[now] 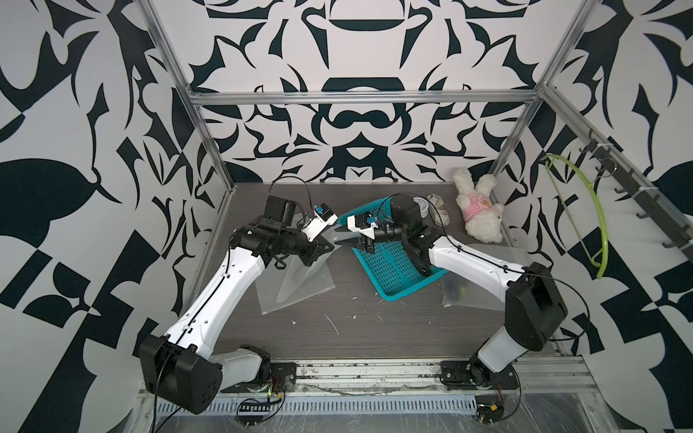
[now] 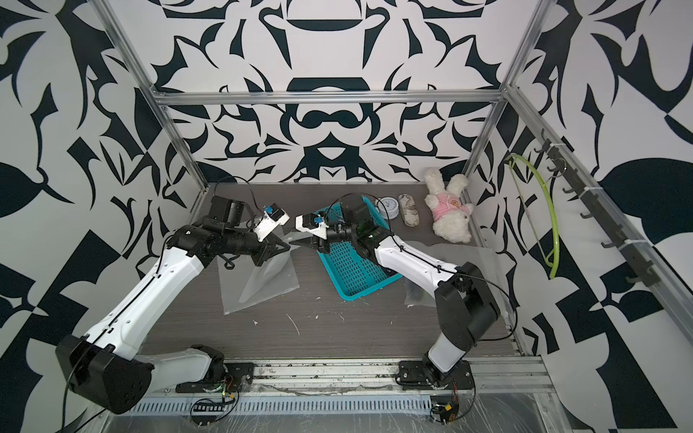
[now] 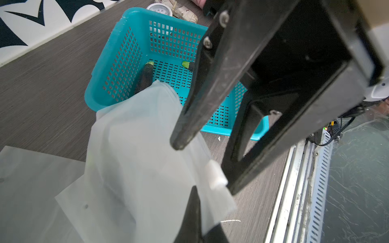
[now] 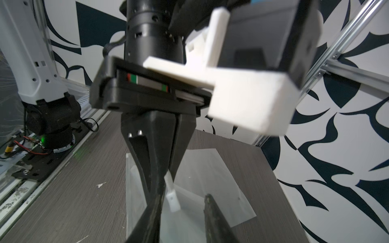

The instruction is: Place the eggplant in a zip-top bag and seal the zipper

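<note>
A translucent zip top bag (image 3: 137, 162) hangs from my left gripper (image 1: 322, 247), which is shut on its edge. My right gripper (image 2: 306, 242), part open, faces the left one at the bag's upper part; in the left wrist view its fingers (image 3: 190, 117) overlap the bag, whether touching I cannot tell. Eggplants (image 3: 145, 76) with green stems lie in the teal basket (image 3: 101, 95), partly hidden by the bag and gripper.
More flat bags (image 1: 480, 288) lie at the right and under the left gripper. A plush rabbit (image 1: 482, 216), a scale (image 2: 388, 207) and a shoe-like item (image 2: 408, 209) stand at the back right. The front table is clear.
</note>
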